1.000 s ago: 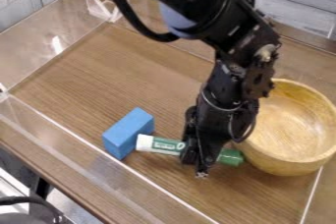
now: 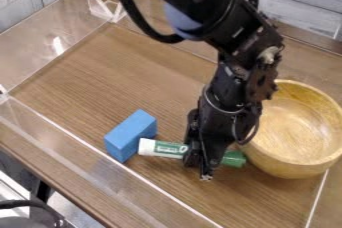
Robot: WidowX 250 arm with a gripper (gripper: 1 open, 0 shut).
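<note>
My black gripper (image 2: pixel 207 160) is down on a white and green tube (image 2: pixel 166 149) lying on the wooden table, shut on its middle part, which the fingers partly hide. The tube's green end shows to the right of the fingers. A blue block (image 2: pixel 131 132) lies just left of the tube's white end. A wooden bowl (image 2: pixel 301 122) stands to the right, behind the tube's green end.
Clear low panels (image 2: pixel 54 122) edge the table at the left and front. The wooden surface (image 2: pixel 100 87) behind the block is bare. A dark cable shows at the lower left corner.
Very little differs; the gripper and arm have shifted slightly over the last second, with the tube in nearly the same place.
</note>
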